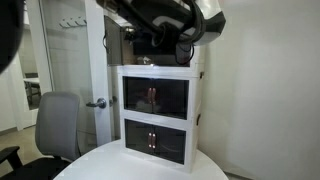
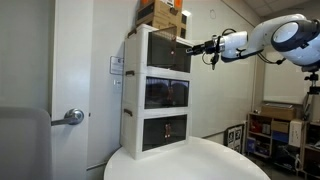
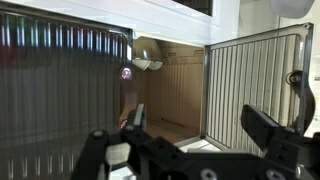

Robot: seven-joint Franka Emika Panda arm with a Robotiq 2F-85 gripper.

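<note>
A tall white cabinet [image 1: 160,72] with dark-fronted doors stands on the round white table [image 1: 125,168]. Up at its top compartment is my gripper [image 2: 208,48], in front of the doors. Looking from the wrist, the gripper is open, its fingers spread with nothing between them. Ahead, one ribbed dark door [image 3: 60,95] is closed and bears a copper-coloured handle [image 3: 126,75]. The other door [image 3: 262,85] is swung open on the right. Between them shows a brown compartment [image 3: 180,85], with pale rounded items [image 3: 148,62] inside, too small to identify.
Brown boxes [image 2: 162,16] sit on top of the cabinet. Beside the table is a grey office chair [image 1: 57,125]. A shelf unit with bins [image 2: 280,125] stands at the right. The tabletop in front of the cabinet is bare.
</note>
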